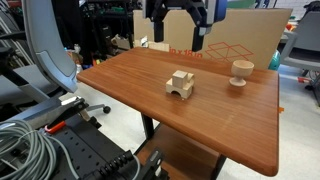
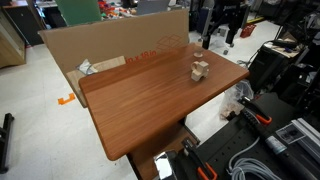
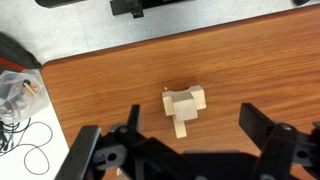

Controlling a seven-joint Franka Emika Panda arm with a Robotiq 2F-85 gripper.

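Note:
A small stack of pale wooden blocks (image 1: 179,85) rests on the brown table, with a cube-like piece on top of a notched one. From above, the wrist view shows the cube (image 3: 183,109) over a curved block (image 3: 198,97), and a narrow strip of wood (image 3: 180,129) sticking out. High over the stack, my gripper (image 1: 179,42) stands open and empty, its fingers wide apart and clear of the blocks. The same stack (image 2: 200,71) appears near the table's right side in exterior view 2.
A pale cup (image 1: 241,72) stands behind and right of the stack. Cardboard (image 2: 130,42) lines the table's far side. Bare tabletop (image 2: 135,105) stretches widely around the blocks. Cables (image 1: 28,150) lie on the dark base at front left.

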